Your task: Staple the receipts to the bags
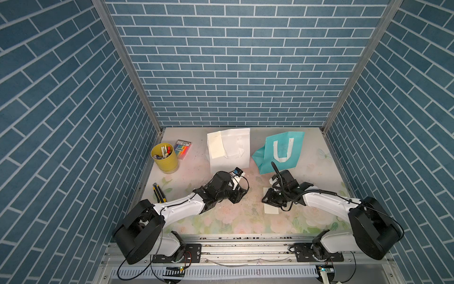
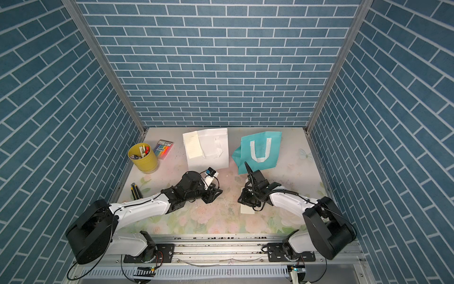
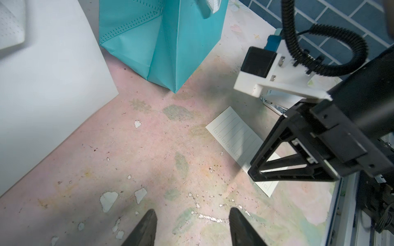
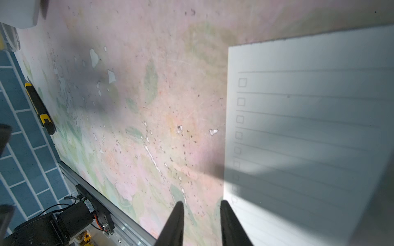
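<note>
A lined paper slip (image 4: 303, 123) lies on the table, with my right gripper low over its left edge, part open and empty. My left gripper hovers over bare table left of the slip, open and empty. At the back stand a white bag (image 1: 234, 149) with a cream paper (image 1: 216, 143) on its upper left and a teal bag (image 1: 279, 161) with white handles. I cannot make out a stapler clearly.
A yellow cup (image 1: 165, 161) of pens stands at back left beside a coloured pack (image 1: 182, 148). Box cutters (image 1: 159, 193) lie at the left edge. The middle front of the table (image 1: 227, 220) is clear.
</note>
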